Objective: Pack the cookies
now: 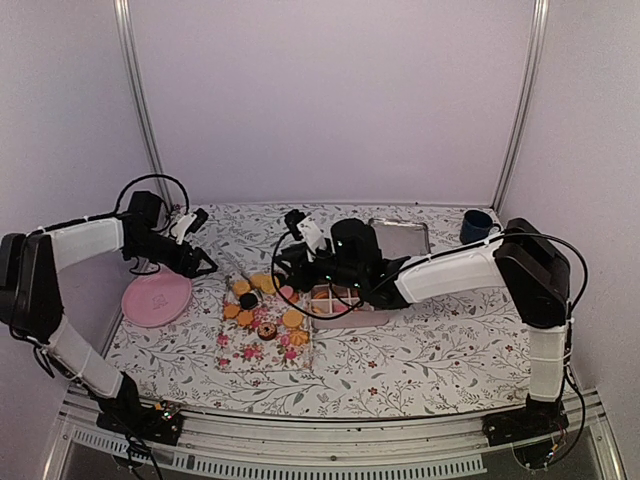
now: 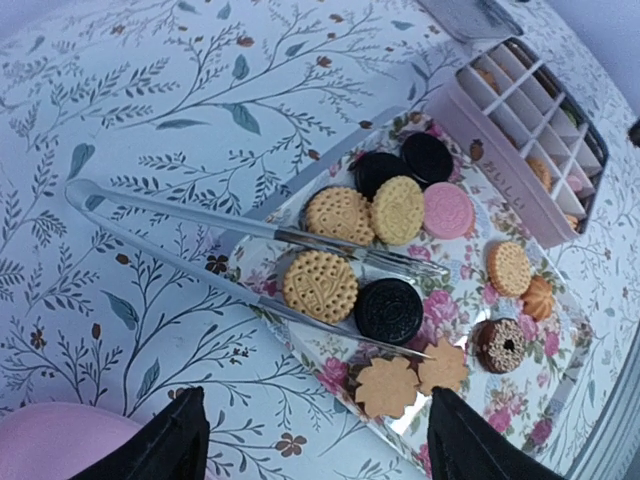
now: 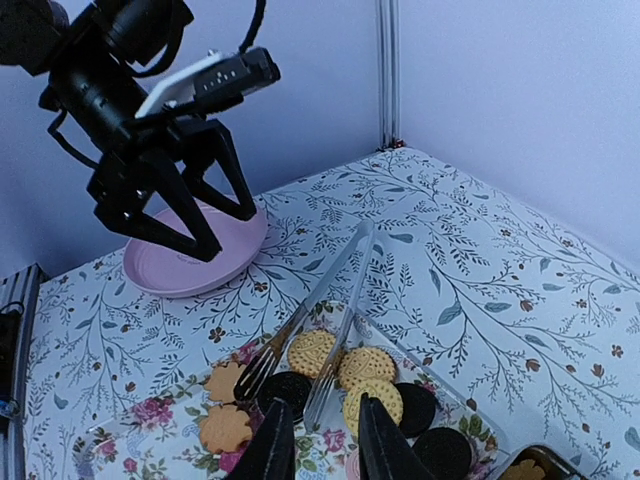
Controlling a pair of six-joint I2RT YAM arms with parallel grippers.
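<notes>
Metal tongs [image 2: 170, 212] lie over the floral tray [image 2: 345, 372], their two tips resting across the cookies. Under and around them are round biscuits [image 2: 320, 287], dark cookies [image 2: 389, 311], flower-shaped cookies [image 2: 386, 388] and a pink one [image 2: 449, 211]. The pink compartment box [image 2: 488, 145] beside the tray holds several cookies. My left gripper [image 1: 206, 268] is open and empty, left of the tray near the tongs' joined end. Above the tray's far right part, my right gripper stands partly open, with nothing between its fingers.
A pink plate [image 1: 156, 300] sits at the left, under the left arm. Behind the box lies a metal tray [image 1: 400, 238], and a dark cup [image 1: 476, 225] stands at the back right. The table's right front is clear.
</notes>
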